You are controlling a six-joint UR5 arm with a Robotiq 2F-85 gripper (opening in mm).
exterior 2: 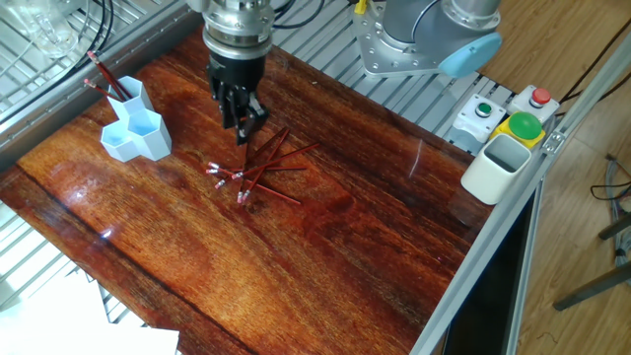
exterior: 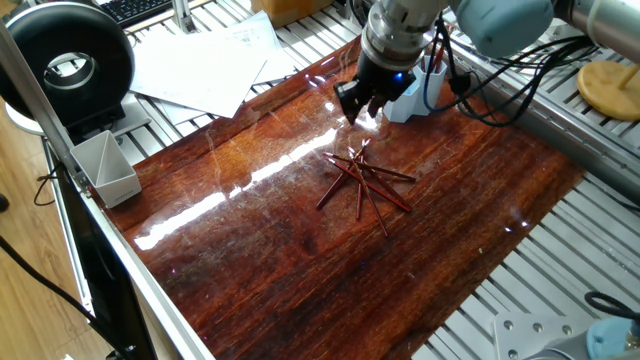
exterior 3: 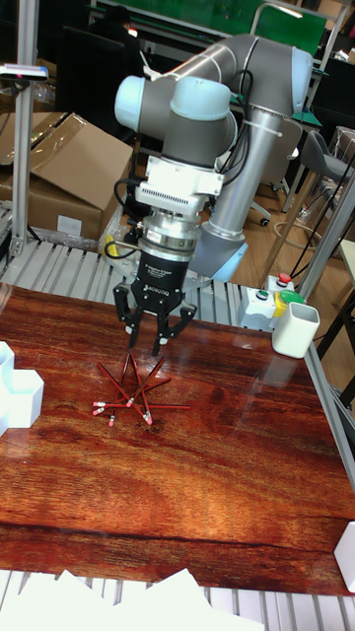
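Observation:
Several dark red pencils (exterior 2: pixel 264 165) lie crossed in a loose pile on the wooden board, their pale eraser ends bunched together on one side. My black gripper (exterior 3: pixel 146 342) points down above the board, close to the pile's far side in exterior view 3. A gap shows between its fingertips, and nothing is held there. A pale blue-white holder (exterior 2: pixel 120 146) of joined hexagonal cups stands beside the pile, with a few red pencils (exterior 2: pixel 103 72) upright in its rear cup. In exterior view 1 the gripper (exterior: pixel 362 113) partly covers that holder.
A white open box (exterior: pixel 105 168) stands at the board's edge, and another white container (exterior 2: pixel 496 168) sits near the emergency buttons (exterior 2: pixel 525 124). Loose cables (exterior: pixel 520 85) hang by the arm. Much of the board (exterior 3: pixel 210 494) is bare.

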